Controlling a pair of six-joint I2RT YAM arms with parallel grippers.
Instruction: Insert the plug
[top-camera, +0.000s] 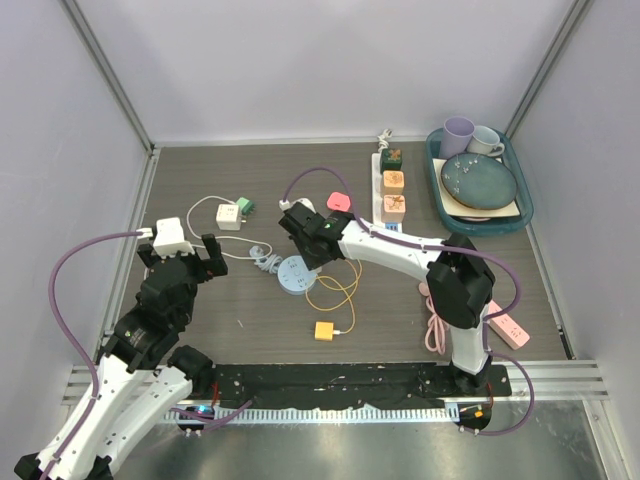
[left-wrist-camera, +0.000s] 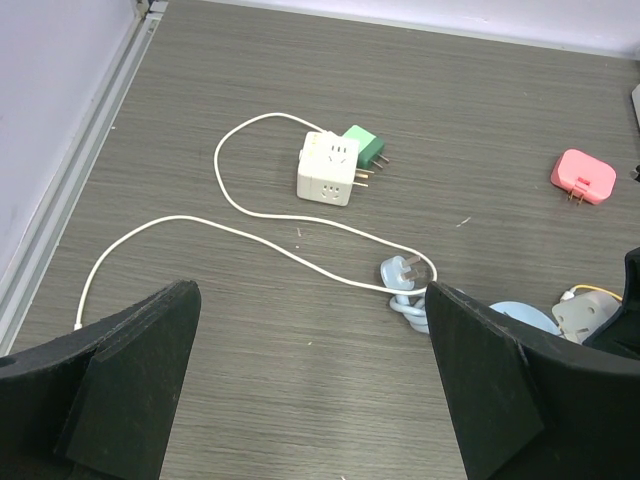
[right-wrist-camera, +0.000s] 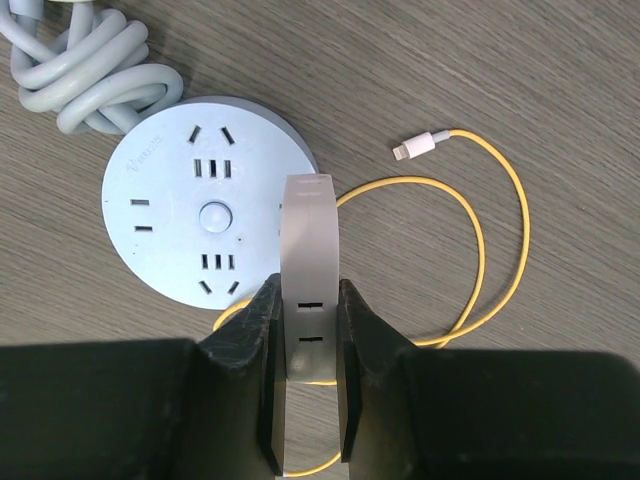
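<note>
In the right wrist view, a pale adapter plug (right-wrist-camera: 310, 260) with two slots in its near end lies between the fingers of my right gripper. Both fingers stand close along its sides; whether they press on it is unclear. The plug overlaps the right edge of the round light blue power strip (right-wrist-camera: 165, 245), whose sockets face up. Its prongs are hidden, so how it sits against the right-hand socket cannot be told. Over the left of the table, my left gripper is open and empty.
A yellow cable (right-wrist-camera: 478, 240) loops right of the strip, and its coiled grey cord (right-wrist-camera: 110, 75) lies left. A white cube adapter (left-wrist-camera: 327, 168), a green plug (left-wrist-camera: 364, 146) and a red plug (left-wrist-camera: 583, 177) lie farther back. The teal basket (top-camera: 530, 210) stands far right.
</note>
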